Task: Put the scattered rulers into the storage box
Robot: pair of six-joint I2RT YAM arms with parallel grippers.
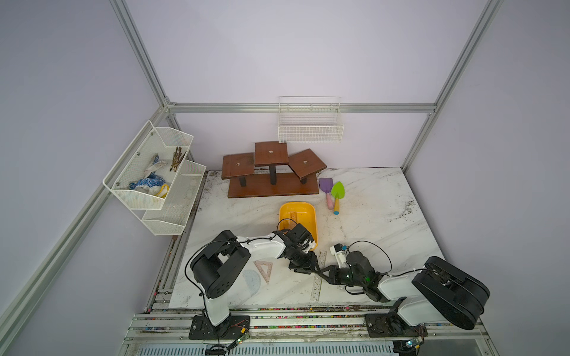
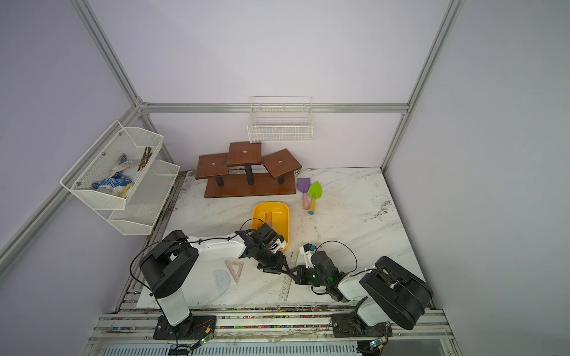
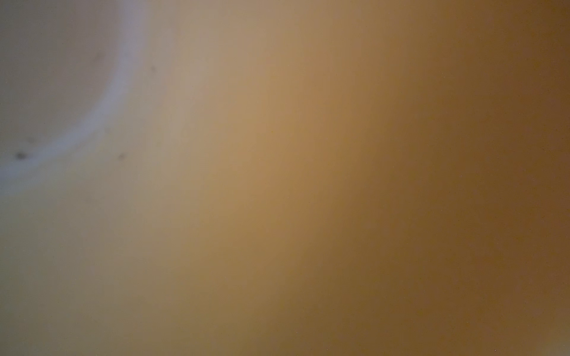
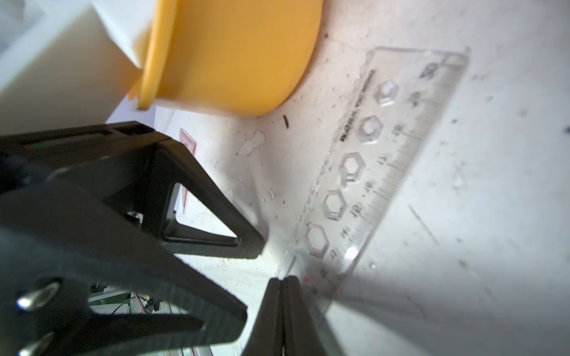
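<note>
A clear straight ruler (image 4: 380, 136) lies on the table between my grippers. My right gripper is shut, its fingertips together over the ruler's near part; whether its edge is pinched does not show. Left of it in the right wrist view, the fingers of my left gripper appear apart beside the ruler; what they hold cannot be made out. The yellow box (image 1: 298, 203) stands behind, partly covered by the left arm, with a ruler-like strip (image 1: 292, 217) inside. A pinkish set square (image 1: 263, 271) and a pale protractor (image 1: 251, 282) lie left of the ruler.
The left wrist view is only an orange blur. A purple shovel (image 1: 326, 185) and a green one (image 1: 337, 190) lie behind the box, near a brown stand (image 1: 272, 191). White baskets (image 1: 172, 222) hang at the left. The table's right side is clear.
</note>
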